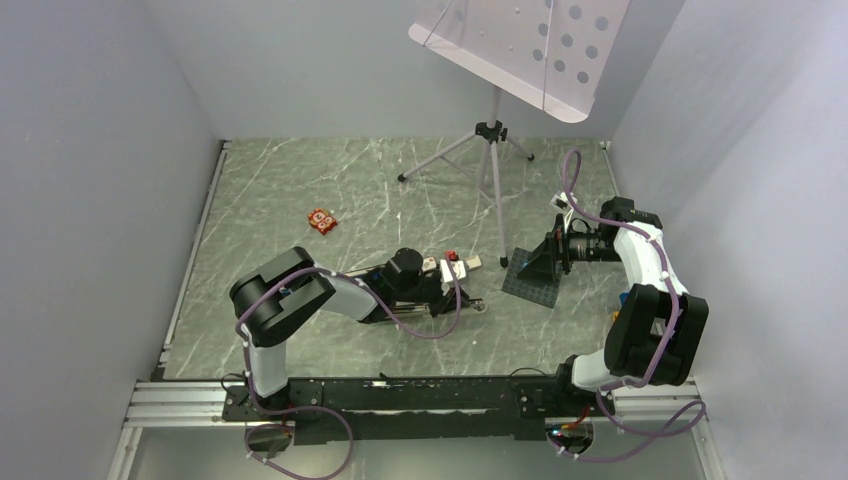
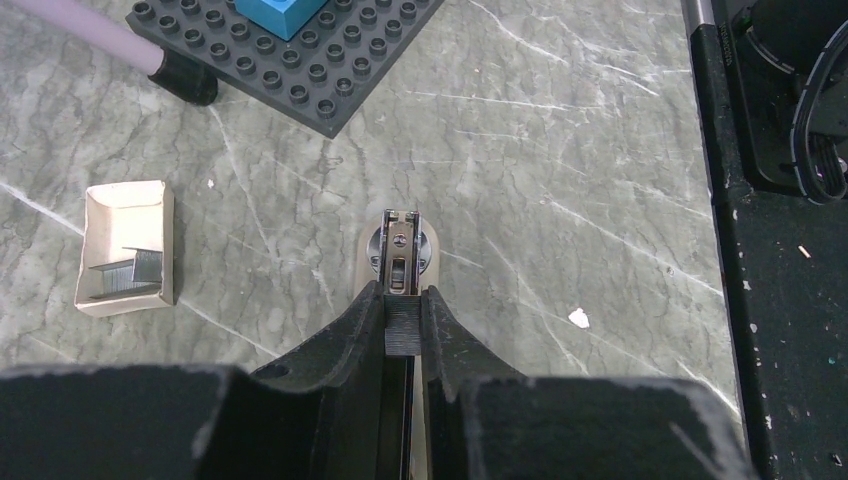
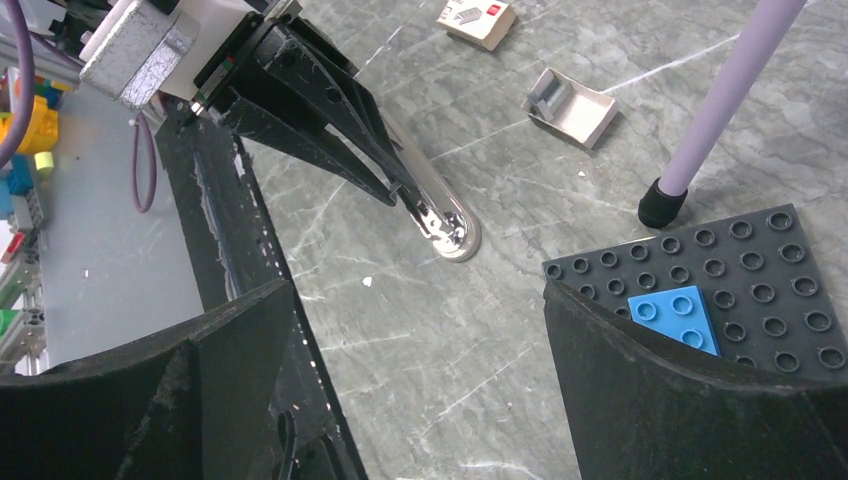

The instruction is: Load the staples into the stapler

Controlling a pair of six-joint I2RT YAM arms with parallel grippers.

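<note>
A grey strip of staples [image 2: 403, 328] shows between the fingertips of my left gripper, which is shut on it. The strip lines up with the metal rail of the stapler [image 2: 401, 255], at the rail's near end; I cannot tell whether it sits down inside the channel. The stapler's round front base [image 3: 455, 240] rests on the table in the right wrist view, with the left fingers [image 3: 375, 180] over its body. Well to the right, above the dark studded plate [image 1: 530, 288], my right gripper stands open and empty.
An open white box [image 2: 125, 220] with more staples lies beside the stapler, and its lid [image 3: 478, 20] lies farther off. A stand leg [image 3: 690, 140] comes down near the plate, which bears a blue brick [image 3: 675, 315]. Bare table surrounds the stapler's front.
</note>
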